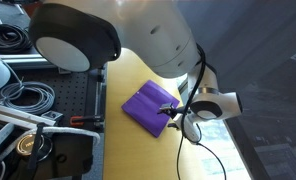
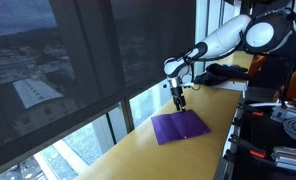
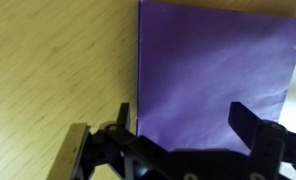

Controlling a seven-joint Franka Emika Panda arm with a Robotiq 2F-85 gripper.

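A flat purple square [image 1: 148,107], perhaps folded cloth, lies on the wooden table [image 1: 126,146]. The wrist view shows most of the purple square [image 3: 213,75], with one straight edge running down the middle of the picture. My gripper is open above it, its fingers [image 3: 250,122] wide apart and nothing between them. In the second exterior view the gripper [image 2: 179,103] hangs over the far edge of the purple square [image 2: 180,127]. How much height separates them is hard to tell.
Coiled cables [image 1: 28,97] and tools lie on a dark cart [image 1: 73,100] beside the table. A window with a dark blind [image 2: 68,75] borders the far side. Bare tabletop [image 2: 123,160] extends toward the near left.
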